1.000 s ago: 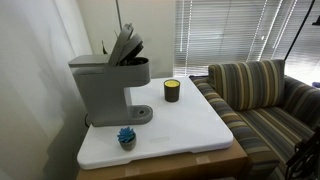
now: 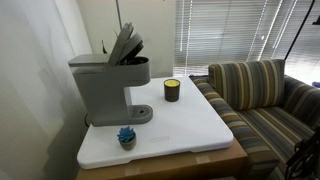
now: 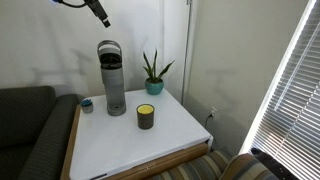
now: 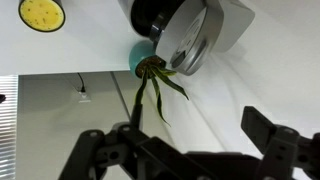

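A grey coffee maker point(image 2: 105, 90) stands on the white tabletop point(image 2: 180, 130) with its lid point(image 2: 126, 43) tilted up; its open top point(image 4: 160, 15) also shows in the wrist view. To its side is a dark cup with a yellow inside point(image 2: 172, 90), upright and apart from the machine. My gripper is open in the wrist view, with nothing between its fingers. High above the table, part of the dark arm point(image 3: 97, 10) reaches in from the top edge in exterior view 2.
A small blue succulent point(image 2: 127, 137) sits near the table's edge. Behind the coffee maker stands a leafy plant in a teal pot point(image 3: 154, 86). A striped sofa point(image 2: 250, 90) borders the table. Bare tabletop lies around the cup.
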